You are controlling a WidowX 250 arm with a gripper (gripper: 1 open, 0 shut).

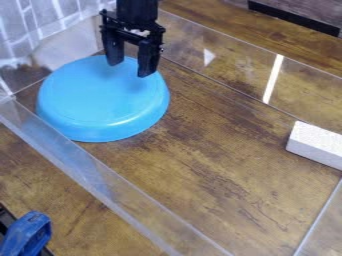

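My black gripper (131,52) hangs at the top centre of the camera view, just over the back part of a round bright blue object (102,101), which looks like a lid or plate lying on the wooden surface. The fingertips point down near its far edge; whether they touch it or are open or shut I cannot tell.
A white block (315,142) lies at the right. A blue object (24,238) sits at the bottom left corner. Clear panels or edges cross the left, bottom and right of the wooden surface (214,170), whose middle is clear. A pale crumpled area lies at the back left.
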